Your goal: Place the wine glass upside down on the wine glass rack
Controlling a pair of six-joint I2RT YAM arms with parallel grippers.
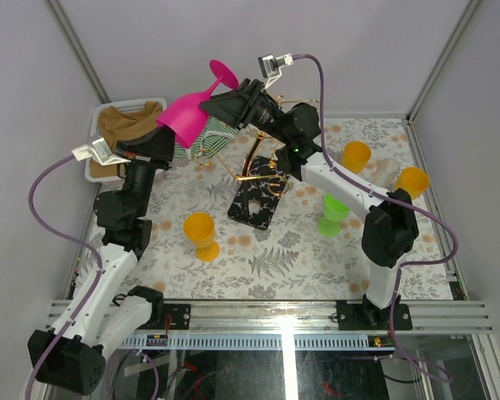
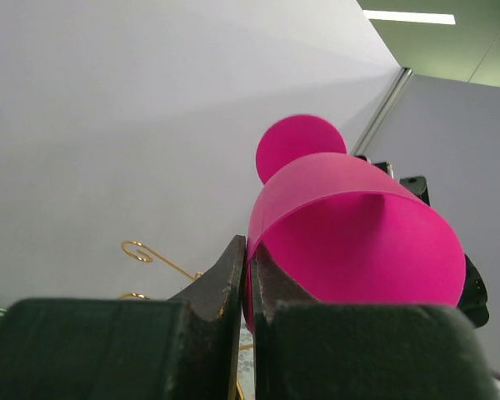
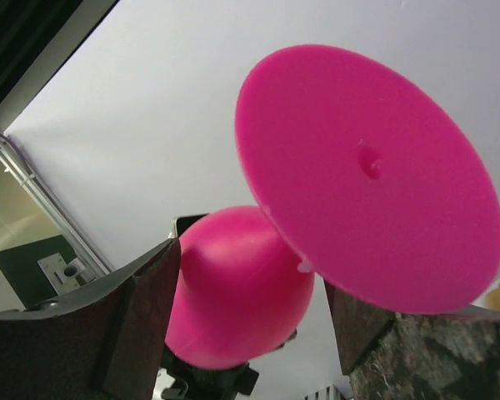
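Note:
A magenta wine glass (image 1: 186, 114) is held aloft, sideways, above the back-left of the table. My left gripper is shut on the rim of its bowl, the opening facing that wrist camera. My right gripper is part open at the foot end; in its view the foot (image 3: 358, 167) and rounded bowl (image 3: 233, 283) lie between and above its fingers, and contact cannot be told. The gold wire rack (image 1: 254, 177) stands on its black base (image 1: 247, 212) at the middle, partly hidden by the right arm.
An orange glass (image 1: 199, 232) stands front left of the rack, a green one (image 1: 334, 208) to its right, more orange glasses (image 1: 413, 181) at right. A white basket (image 1: 98, 117) with brown cloth is back left, with striped cloth outside it to its right. The front table has free room.

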